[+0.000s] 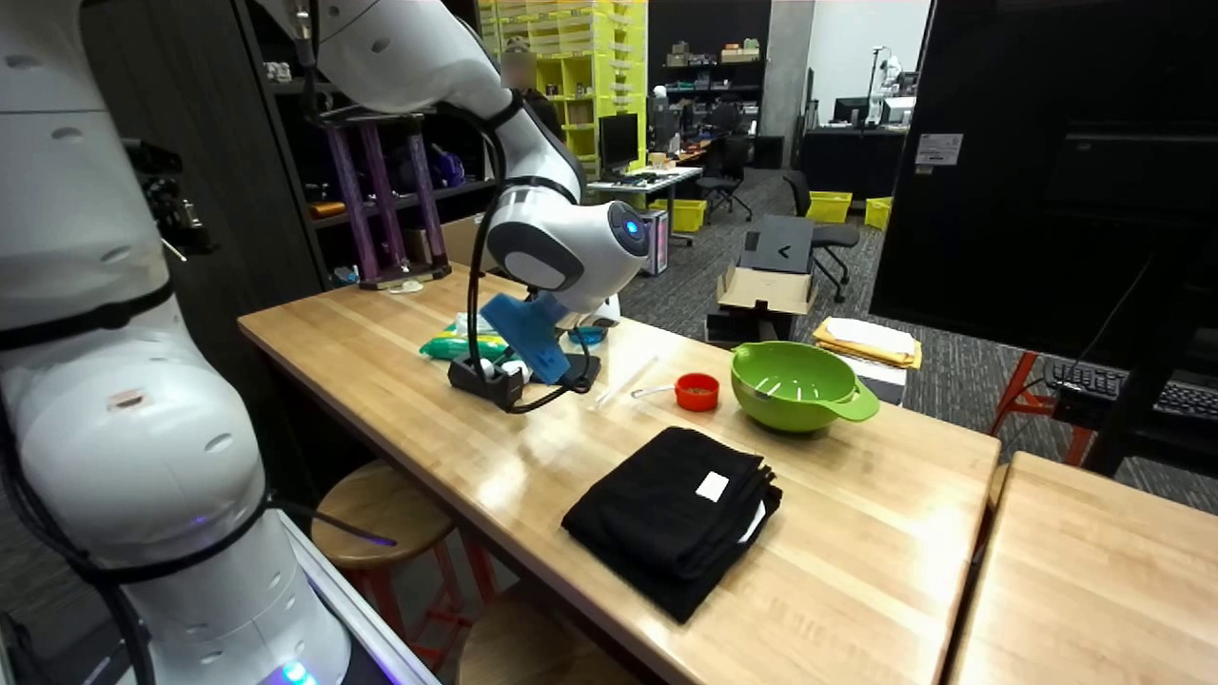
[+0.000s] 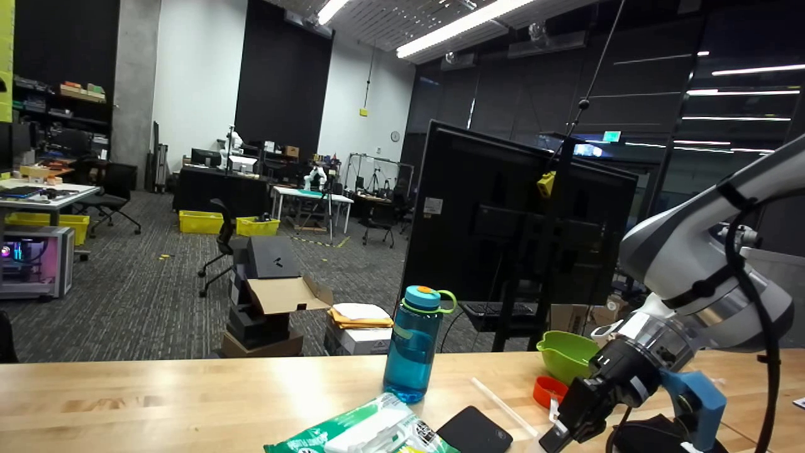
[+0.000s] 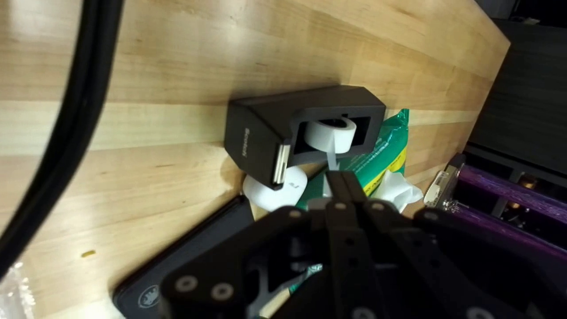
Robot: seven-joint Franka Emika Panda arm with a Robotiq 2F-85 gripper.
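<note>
In the wrist view a black tape dispenser (image 3: pixel 258 135) sits on the wooden table, a white tape roll (image 3: pixel 330 137) inside it. A thin pale strip of tape (image 3: pixel 332 161) runs from the roll to the tips of my gripper. The fingers are closed together, and the strip's end appears pinched there, with a whitish bit beside them. In exterior view 1 the dispenser (image 1: pixel 485 382) is partly covered by the blue wrist part (image 1: pixel 527 337), which also hides the fingertips. My gripper (image 2: pixel 556 436) points low toward the table in exterior view 2.
Close by lie a green wipes pack (image 3: pixel 380 154), a white rounded case (image 3: pixel 275 188) and a black flat device (image 3: pixel 183 258). A blue bottle (image 2: pixel 413 343), red cup (image 1: pixel 697 392), green bowl (image 1: pixel 794 388) and folded black cloth (image 1: pixel 679 508) stand around. The front table area has the folded black cloth on it.
</note>
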